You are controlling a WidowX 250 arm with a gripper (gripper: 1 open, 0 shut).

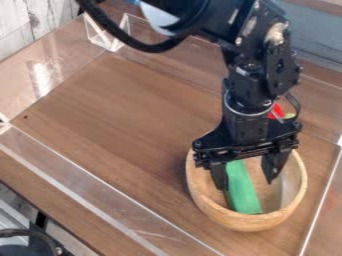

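A wooden bowl (213, 205) sits on the right part of the wooden table, holding a green elongated object (242, 192) that leans inside it. The black gripper (245, 172) is open above and partly within the bowl, its fingers on either side of the green object's upper end. Whether it touches the object I cannot tell.
A small red and green item (278, 112) is partly hidden behind the gripper. The wooden table (114, 125) is clear on the left, with transparent edging along its sides. A white bracket stands at the back left.
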